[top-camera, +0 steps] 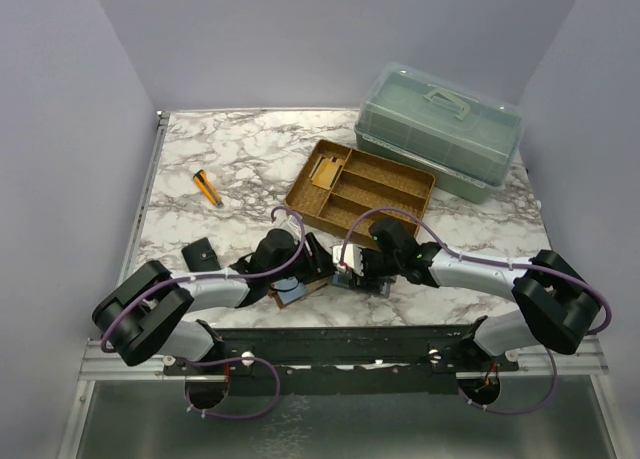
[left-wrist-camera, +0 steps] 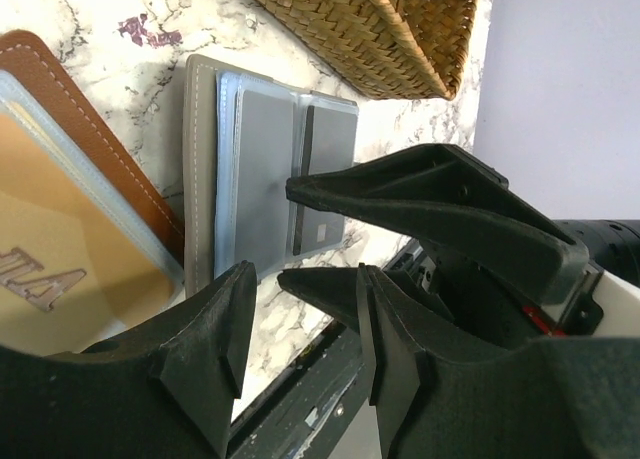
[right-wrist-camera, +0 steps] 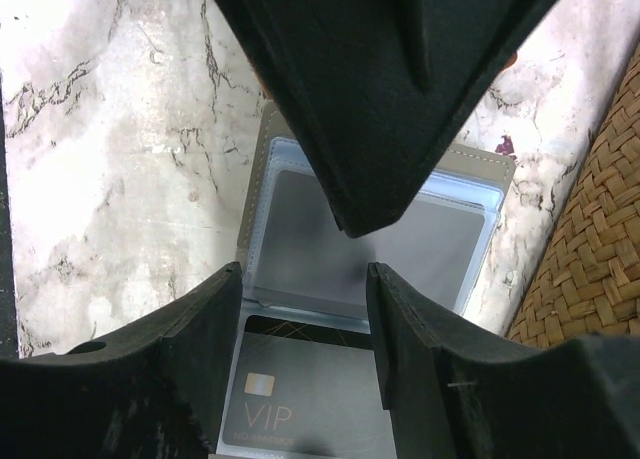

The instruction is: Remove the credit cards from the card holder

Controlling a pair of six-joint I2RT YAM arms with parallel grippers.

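In the left wrist view the grey card holder [left-wrist-camera: 262,179] lies open on the marble table, with dark cards in clear blue-edged sleeves. My left gripper is open just above its near side. My right gripper hovers over the holder's sleeve; its fingers are apart, and a dark "VIP" card [right-wrist-camera: 300,399] shows in the lower sleeve between and below them. In the top view both grippers [top-camera: 315,259] [top-camera: 355,269] meet over the holder, mostly hiding it.
A brown leather piece with a tan card [left-wrist-camera: 60,239] lies beside the holder. A woven divided tray [top-camera: 370,189] sits just behind, a teal lidded box [top-camera: 440,129] at back right. An orange cutter [top-camera: 206,187] and dark item [top-camera: 200,254] lie left.
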